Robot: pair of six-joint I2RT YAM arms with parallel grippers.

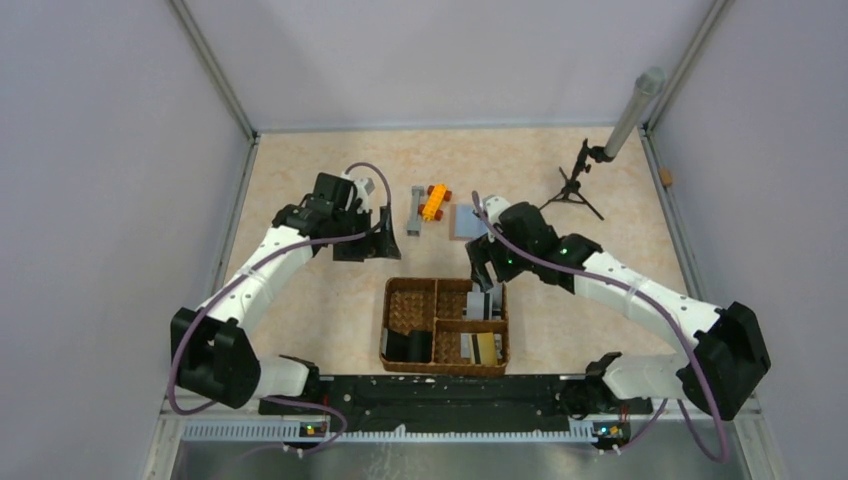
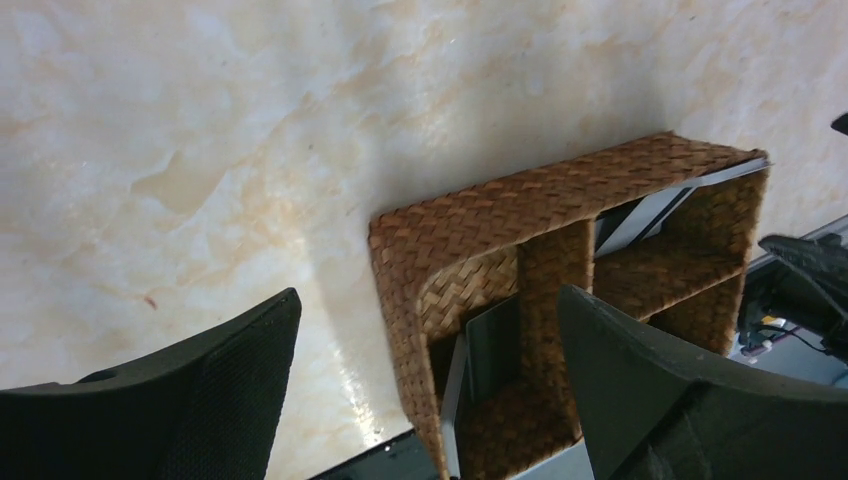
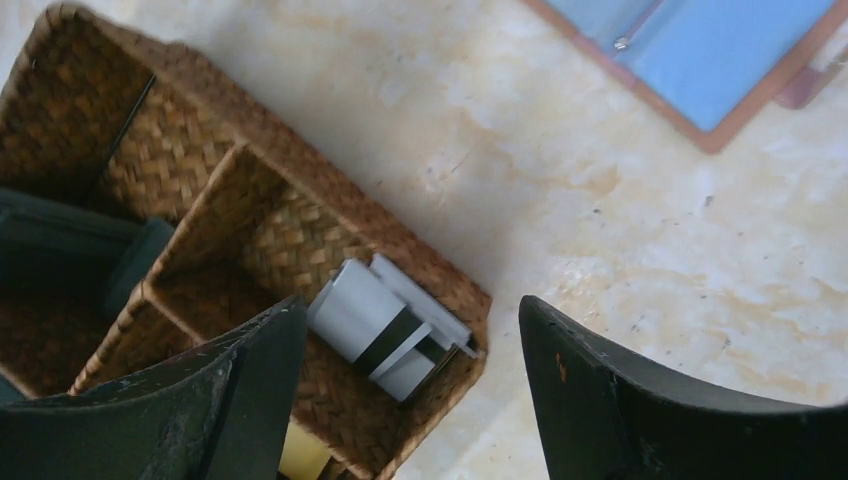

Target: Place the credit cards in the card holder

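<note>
Grey and silver cards [image 3: 365, 312] with a dark stripe lie in one compartment of the woven brown basket [image 3: 335, 190]. A gold card [image 1: 486, 348] rests with grey ones in the compartment below it. Black wallet-like pieces [image 2: 495, 345], perhaps the card holder, stand in the left compartment. My right gripper is above the basket's upper right corner, its fingers apart on either side of the silver cards and nothing held. Up and left of the basket, my left gripper stands open and empty.
Behind the basket lie a grey bar-shaped object [image 1: 416, 212], an orange toy [image 1: 434, 203] and a blue board with a brown frame [image 1: 467, 222]. A black tripod [image 1: 573, 187] stands at the back right. Bare table surrounds the basket's left and right sides.
</note>
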